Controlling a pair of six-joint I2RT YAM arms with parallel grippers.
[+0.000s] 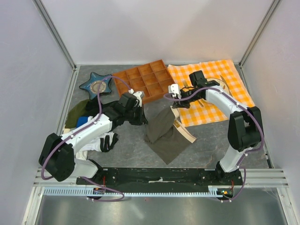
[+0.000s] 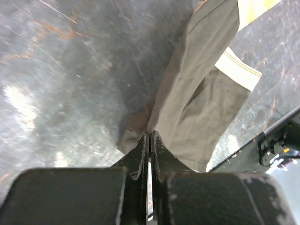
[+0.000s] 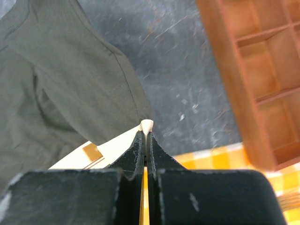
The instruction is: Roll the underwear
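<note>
The dark olive underwear [image 1: 166,145] with cream waistband lies on the grey table, its upper part pulled up toward my two grippers. My left gripper is shut on a fold of the dark fabric [image 2: 197,51], seen at the fingertips in the left wrist view. My right gripper is shut on the end of the cream border [image 3: 117,145]; the dark fabric [image 3: 70,65] runs away from it to the upper left.
A wooden divided tray [image 1: 119,75] and a star-shaped dish [image 1: 87,85] stand at the back. An orange checked cloth [image 1: 225,68] with plate and cutlery is at the back right. Folded garments [image 1: 75,115] are piled at the left.
</note>
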